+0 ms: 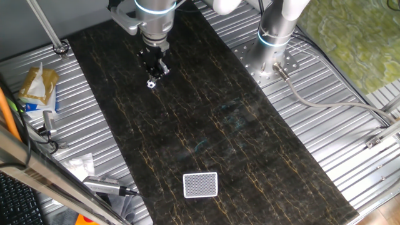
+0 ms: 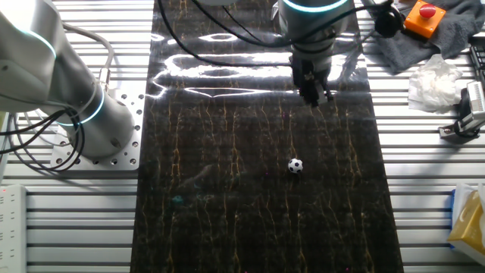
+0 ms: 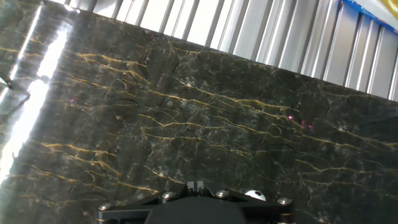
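A small black-and-white ball (image 2: 295,165) patterned like a football rests on the dark marbled board (image 2: 227,205). My gripper (image 2: 315,100) hangs over the board, apart from the ball in that view. In exterior view 1 the ball (image 1: 151,84) shows right by the fingertips of the gripper (image 1: 157,72). At the bottom of the wrist view, the two fingertips of my gripper meet with nothing seen between them. Just right of them the ball (image 3: 255,195) is partly covered by the gripper's body. A white mesh basket (image 1: 200,195) sits on the board, well away from the gripper.
Ribbed metal table (image 1: 94,112) borders the board. To one side lie a tissue pack (image 1: 39,86) and a metal-bodied device (image 1: 103,185). The arm's base (image 1: 269,59) stands on the opposite side. Between gripper and basket the board is clear.
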